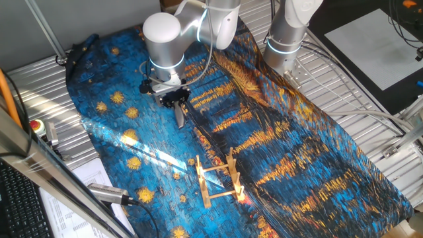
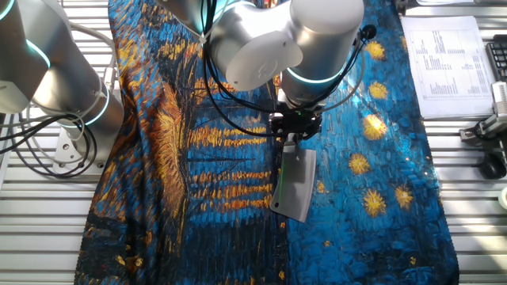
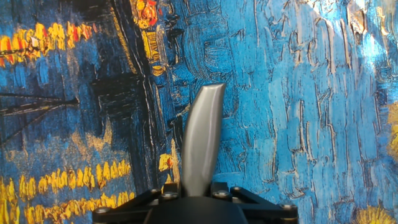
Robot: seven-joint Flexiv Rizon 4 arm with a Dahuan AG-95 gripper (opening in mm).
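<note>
A metal cleaver (image 2: 295,184) hangs from my gripper (image 2: 291,139), which is shut on its handle end. In exterior view 2 its broad blade points down toward the cloth. From exterior view 1 the cleaver (image 1: 180,118) looks narrow, below the gripper (image 1: 174,104) near the upper middle of the cloth. The wrist view has the grey handle (image 3: 202,137) rising from between the fingers; the blade is hidden. A small wooden rack (image 1: 205,188) with upright pegs stands on the cloth, well apart from the cleaver.
A blue and orange painted-pattern cloth (image 1: 119,73) covers the table, wrinkled on the right side. The base of my own arm (image 1: 284,49) stands at the back. Papers (image 1: 82,192), a laptop keyboard (image 1: 18,205) and a metal post lie to the left. Cloth between cleaver and rack is clear.
</note>
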